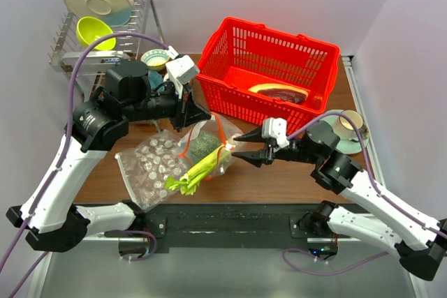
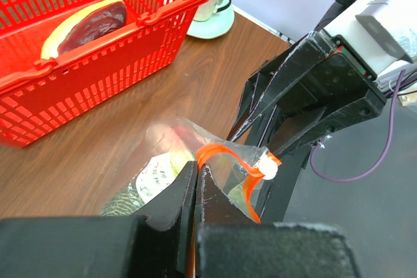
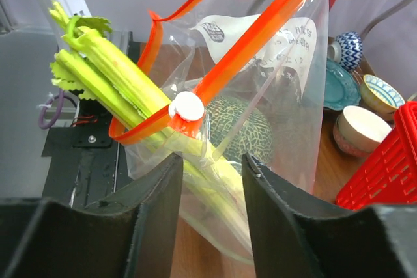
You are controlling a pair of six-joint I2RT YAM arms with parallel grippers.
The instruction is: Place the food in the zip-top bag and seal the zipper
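A clear zip top bag with an orange zipper rim stands on the table. A round green patterned food item is inside it. Leaning across the opening is a celery bunch; its leafy end sticks out past the rim and its stalks run down within the bag. My left gripper is shut on the orange rim. My right gripper stands open at the bag's side, its fingers apart, with clear film and celery showing in the gap. The white zipper slider sits just above those fingers.
A flat bag of round whitish pieces lies to the left. The red basket behind holds a packed item. A dish rack stands at the back left; a cup on a saucer is at the right.
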